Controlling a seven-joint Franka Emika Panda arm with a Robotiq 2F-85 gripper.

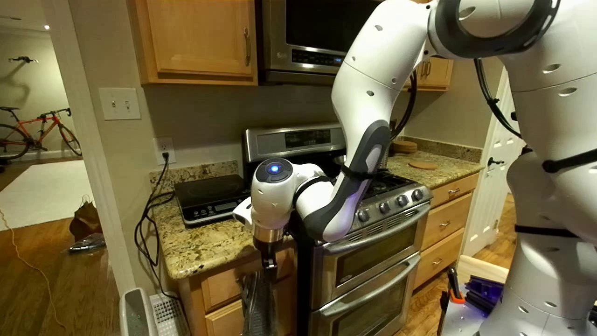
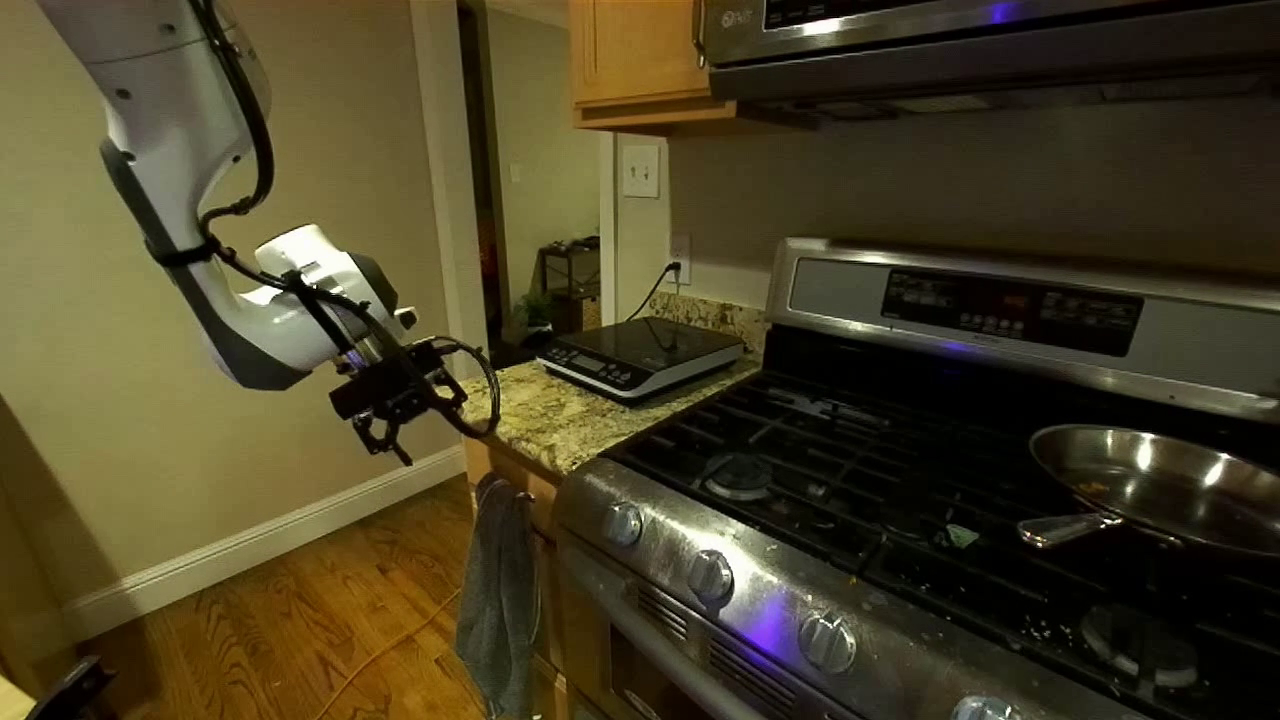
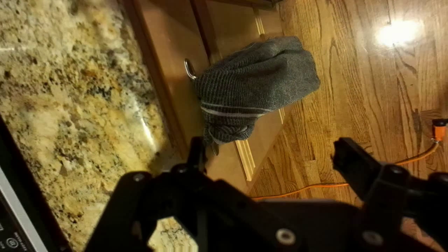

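Note:
A dark grey towel [image 3: 258, 79] with pale stripes hangs from the drawer handle [image 3: 189, 69] at the counter's front. In the second exterior view the towel [image 2: 498, 594] hangs down beside the oven. My gripper is open, its two black fingers wide apart with nothing between them. From the second exterior view, the gripper [image 2: 390, 450] stands in the air to the left of the towel's top and a little higher. The first exterior view has the gripper [image 1: 269, 264] overlapping the upper part of the towel [image 1: 258, 305].
An induction cooktop [image 2: 642, 356] sits on the granite counter [image 1: 210, 249]. Right of it is the gas stove [image 2: 840, 480], with a steel pan [image 2: 1182, 486] on its grates. An orange cord [image 3: 310, 187] crosses the wooden floor. Open air surrounds the gripper on the wall side.

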